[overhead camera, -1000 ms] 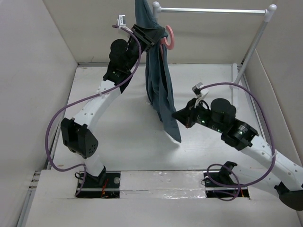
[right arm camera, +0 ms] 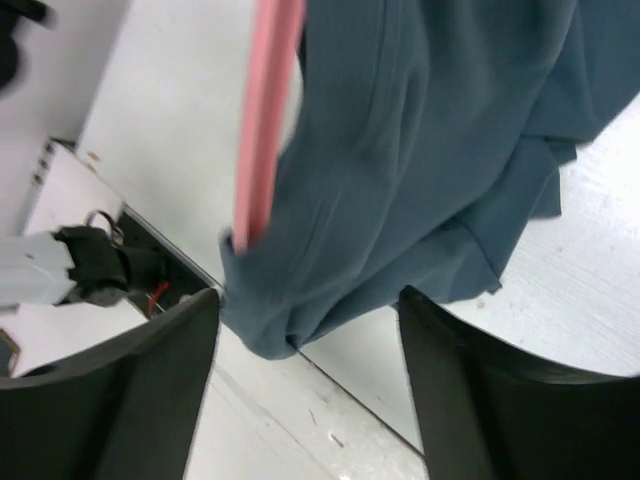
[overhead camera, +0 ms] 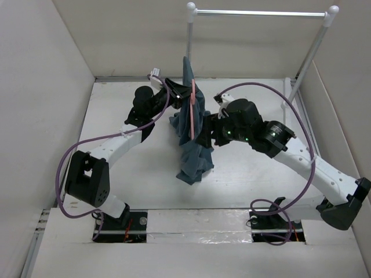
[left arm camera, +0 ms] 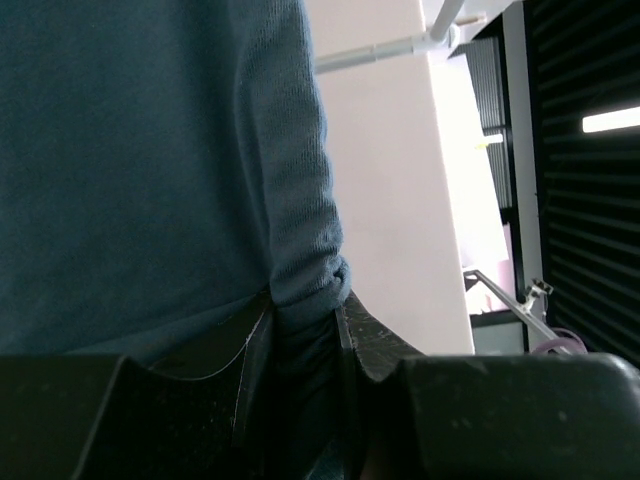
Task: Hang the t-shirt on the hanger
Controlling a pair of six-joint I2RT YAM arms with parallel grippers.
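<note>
The blue-grey t shirt (overhead camera: 196,163) hangs in folds below my left gripper (overhead camera: 186,90), which is shut on its bunched fabric; in the left wrist view the cloth (left arm camera: 160,160) fills the left half. A pink hanger (overhead camera: 192,116) runs upright along the shirt, and shows as a pink bar (right arm camera: 260,150) in the right wrist view. My right gripper (overhead camera: 208,130) is part open beside the hanger's lower part and the shirt, with nothing seen held between its blurred fingers.
A white rail rack (overhead camera: 261,13) stands at the back, its posts at both sides. White walls (overhead camera: 40,116) enclose the workspace. The floor (overhead camera: 255,179) is mostly clear around the hanging cloth.
My left gripper has come down with the shirt and hanger, so the shirt's bottom bunches lower. My right gripper has moved left and turned in close to the hanger and shirt.
</note>
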